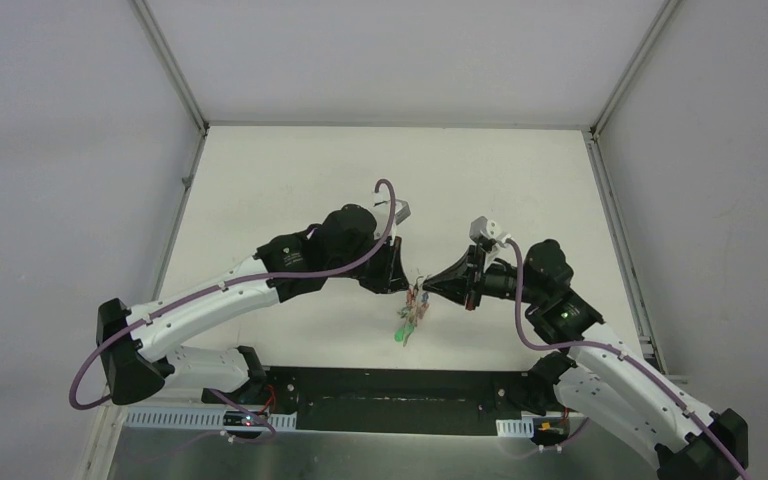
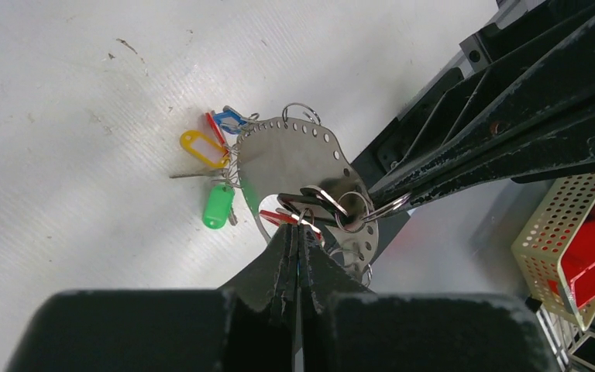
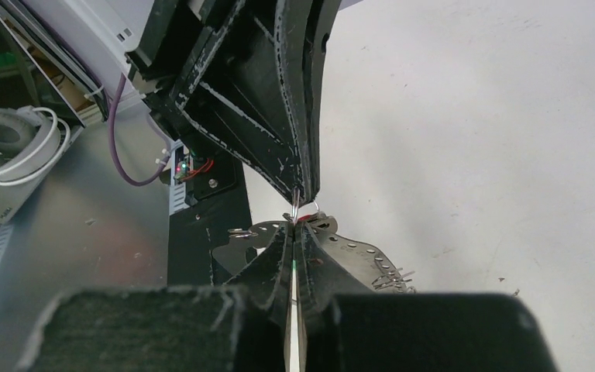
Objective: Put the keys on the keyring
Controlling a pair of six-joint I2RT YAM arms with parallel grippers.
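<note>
A metal plate (image 2: pixel 279 155) with rings round its holes hangs between the grippers, several tagged keys on it: green (image 2: pixel 217 205), yellow (image 2: pixel 201 147), blue and red tags. My left gripper is shut at a small ring beside a red tag (image 2: pixel 275 218); whether it grips that ring is unclear. My right gripper is shut, its tips by a thin upright ring just below the other gripper's fingertips. In the top view the two grippers nearly meet above the tags (image 1: pixel 407 322).
The white table (image 1: pixel 260 180) is clear around the arms. A dark strip (image 1: pixel 390 395) runs along the front edge. A cream basket (image 2: pixel 546 240) with red items shows beyond the edge in the left wrist view; headphones (image 3: pixel 15 143) lie off the table in the right wrist view.
</note>
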